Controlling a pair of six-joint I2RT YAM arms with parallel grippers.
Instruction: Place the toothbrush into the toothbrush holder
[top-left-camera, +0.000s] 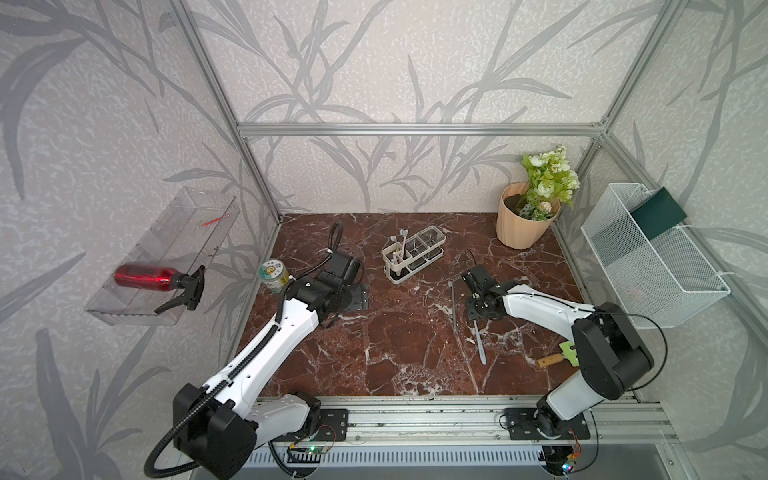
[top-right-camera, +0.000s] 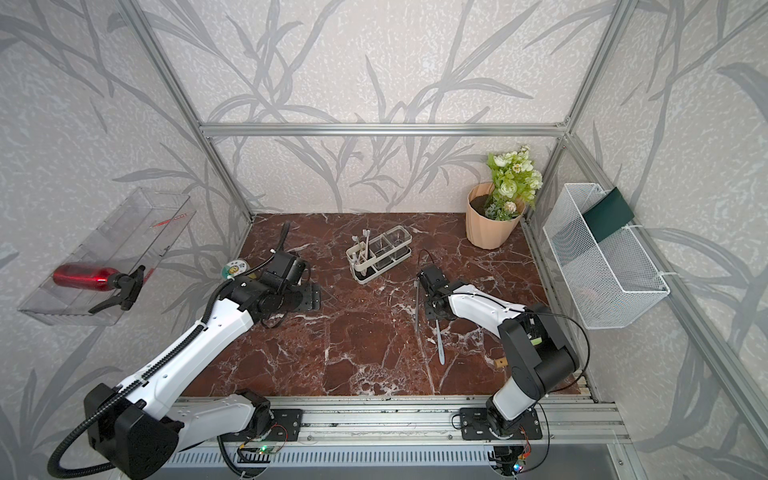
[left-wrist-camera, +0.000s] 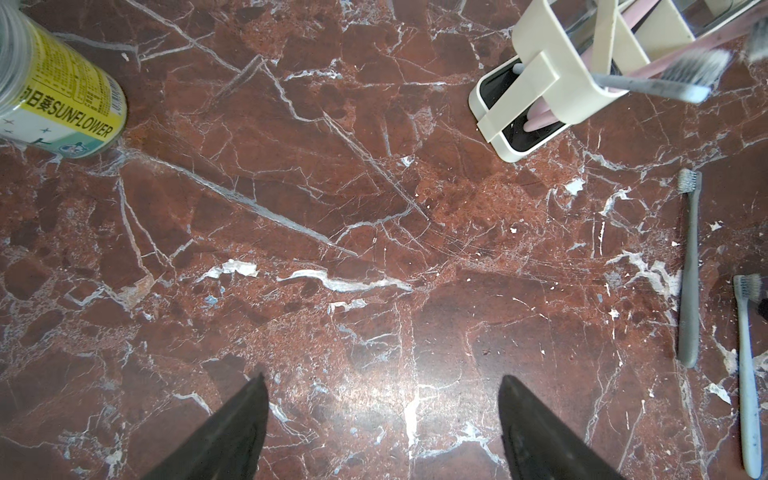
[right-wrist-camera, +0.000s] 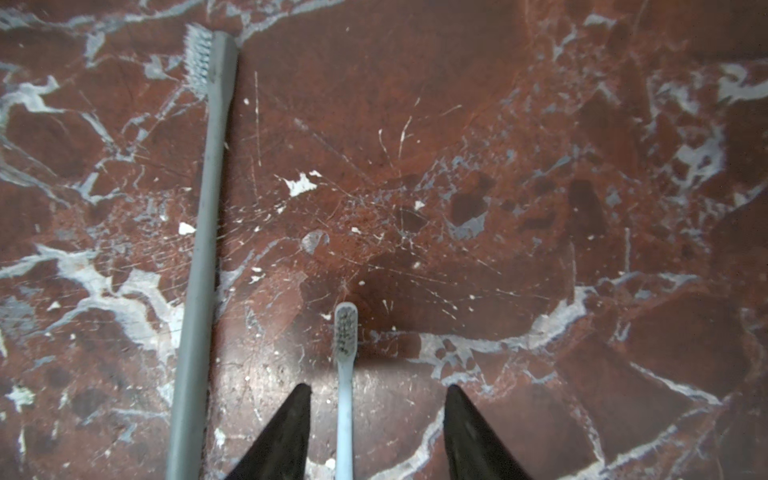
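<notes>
Two toothbrushes lie on the marble table: a grey one (right-wrist-camera: 206, 232) and a light blue one (right-wrist-camera: 345, 400). Over the light blue brush is my right gripper, its fingers parted on either side of the handle below the head, without touching it. The grey brush lies outside the fingers, to their left in the right wrist view. My left gripper is open above bare marble, empty. Beyond it, a cream toothbrush holder (left-wrist-camera: 572, 76) stands with several brushes leaning in one end; its other end looks empty in the top views.
A yellow-labelled jar (left-wrist-camera: 68, 96) stands at the table's left side. A potted plant (top-left-camera: 524, 216) occupies the back right corner, and a wooden-handled green tool (top-left-camera: 550, 361) lies front right. The middle of the table is free.
</notes>
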